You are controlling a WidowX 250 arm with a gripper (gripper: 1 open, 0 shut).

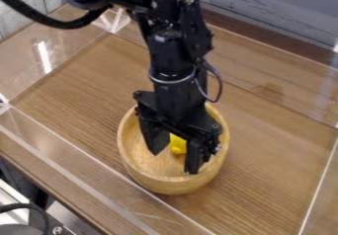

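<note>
My black gripper (179,146) reaches down from the top of the view into a round light wooden bowl (146,170) near the middle. Its two fingers stand apart inside the bowl, on either side of a small yellow object (177,143). The object is partly hidden by the gripper, and I cannot tell whether the fingers touch it.
The wooden table (264,170) has free room to the left and right of the bowl. A light wall or ledge runs along the back right. The table's edge with a dark area and cable lies at the lower left.
</note>
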